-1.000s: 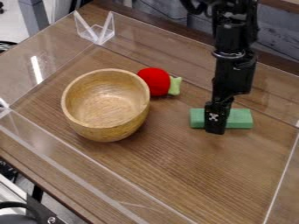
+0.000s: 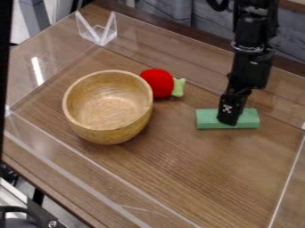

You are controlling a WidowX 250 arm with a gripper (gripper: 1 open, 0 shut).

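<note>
My black gripper [image 2: 231,112] reaches down from the top right onto a green rectangular block [image 2: 251,119] lying on the wooden table, at the right of centre. Its fingertips are at the block's middle, over its top face; whether they are open or shut on it is hard to tell.
A wooden bowl [image 2: 107,104] sits left of centre. A red round object with a pale green end [image 2: 159,83] lies behind it. A clear plastic V-shaped piece [image 2: 96,28] stands at the back left. The front of the table [image 2: 167,187] is clear.
The gripper has shifted slightly, its wrist a little higher in the picture, and the green block sits a little differently, extending slightly further right.
</note>
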